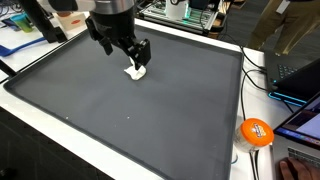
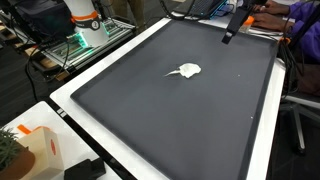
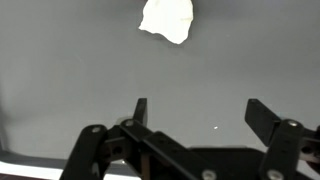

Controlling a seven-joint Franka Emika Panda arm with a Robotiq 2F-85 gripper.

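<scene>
A small crumpled white cloth or tissue lies on the dark grey table top, with a thin pointed end trailing to one side. In the wrist view the white cloth is at the top edge, ahead of the fingers and partly cut off. My gripper is open, its two black fingers wide apart with only bare table between them. From exterior view 1, the gripper hangs above the table and partly covers the cloth. Exterior view 2 has the gripper at the far right, clear of the cloth.
The grey table is otherwise bare, with a white rim. An orange-lidded container stands beyond its right edge, near a laptop. A cable runs beside that edge.
</scene>
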